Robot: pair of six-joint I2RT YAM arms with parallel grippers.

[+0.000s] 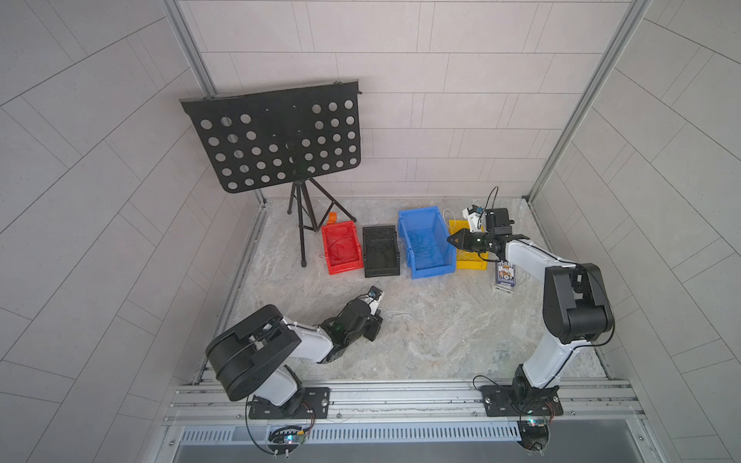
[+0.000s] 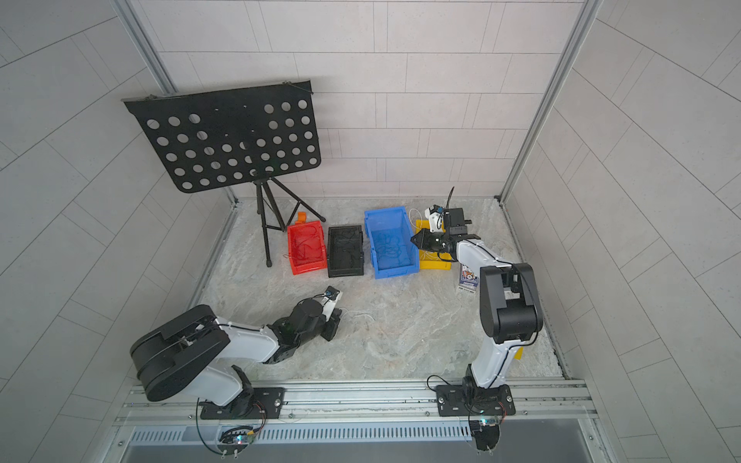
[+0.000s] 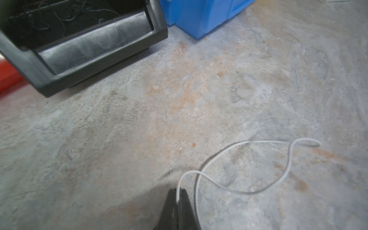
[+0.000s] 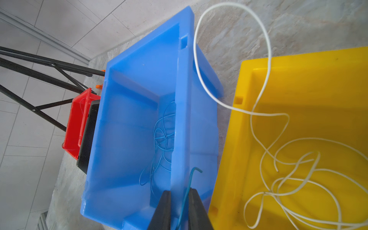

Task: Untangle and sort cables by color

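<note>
In the left wrist view a thin white cable [image 3: 245,192] loops over the table. One strand of it rises into the tips of my left gripper, which is shut on it. My right gripper is part open at the blue bin's [image 4: 182,115] right rim. A blue cable [image 4: 187,191] runs up between its fingers, its bent end sticking out above them; whether they touch it I cannot tell. More blue cables [image 4: 164,140] lie inside that bin. Tangled white cables [image 4: 276,193] fill the yellow bin [image 4: 306,61], one loop hanging over its wall.
Left of the blue bin stand a black bin [image 1: 381,271] holding dark cables and a red bin [image 1: 343,266]. A black music stand [image 1: 285,146] rises behind them. A small box [image 1: 504,274] lies near the right arm. Open table spans the front middle.
</note>
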